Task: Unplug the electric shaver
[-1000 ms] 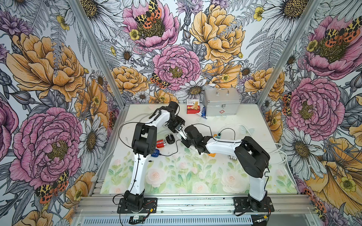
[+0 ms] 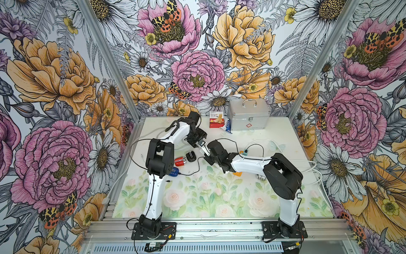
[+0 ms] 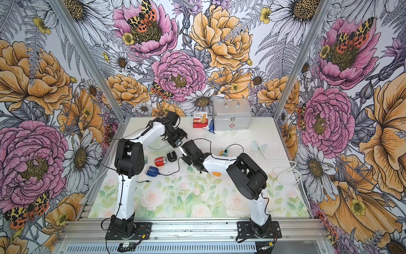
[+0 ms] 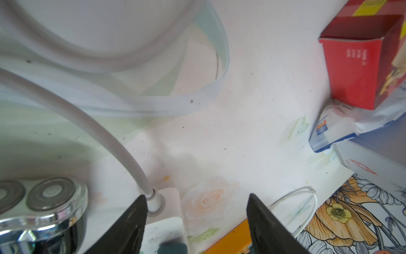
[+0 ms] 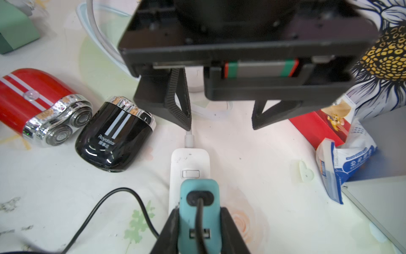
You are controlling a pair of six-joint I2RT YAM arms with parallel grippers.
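Note:
A teal plug (image 5: 199, 188) with a black cord stands at the near part of the white power strip (image 5: 190, 156). My right gripper is shut on this plug; whether its prongs are still in the socket is hidden. My left gripper is open, its fingers (image 4: 268, 224) apart with nothing held between them. It hovers above the strip's cable end. To the left lie a red shaver (image 5: 40, 95), a black shaver (image 5: 114, 137) and, nearer the front, a blue shaver (image 2: 173, 171).
A red box (image 2: 216, 120), a blue-white packet (image 5: 344, 154) and a silver case (image 2: 249, 116) stand at the back. White cable (image 4: 105, 137) runs from the strip. A thin black cord (image 5: 126, 190) crosses the table. The flowered front area is clear.
My left gripper has drawn back a little, up and to the left, away from the strip. The right arm appears still.

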